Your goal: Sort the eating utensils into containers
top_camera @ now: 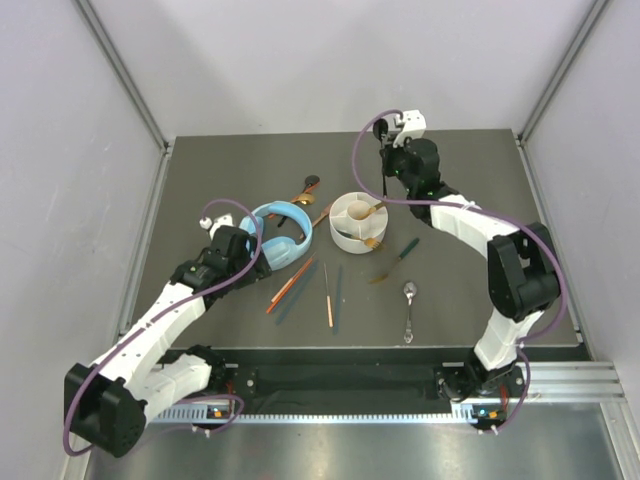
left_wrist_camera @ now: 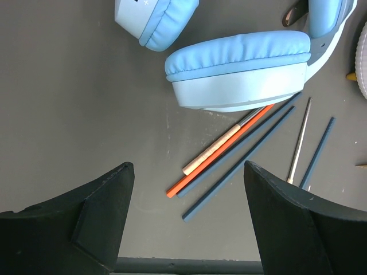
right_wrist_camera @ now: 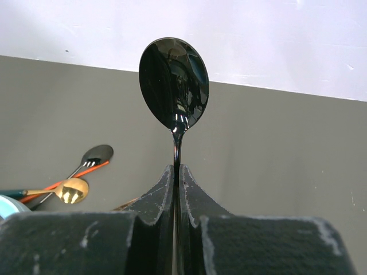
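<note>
In the right wrist view my right gripper is shut on the thin handle of a black spoon (right_wrist_camera: 174, 80), which stands upright, bowl up. From the top, the spoon (top_camera: 380, 129) shows above the white divided container (top_camera: 340, 225), which holds some golden utensils. My left gripper stands open, empty, over the table near orange and blue chopsticks (left_wrist_camera: 200, 201). A silver spoon (top_camera: 409, 291) and a green-handled utensil (top_camera: 404, 250) lie right and below of the container. More spoons (right_wrist_camera: 73, 191) lie at the back, one gold, one dark.
Light blue headphones (top_camera: 287, 250) lie left of the container, close to my left arm. The back right and far left of the table (top_camera: 200, 170) are clear; white walls enclose the table.
</note>
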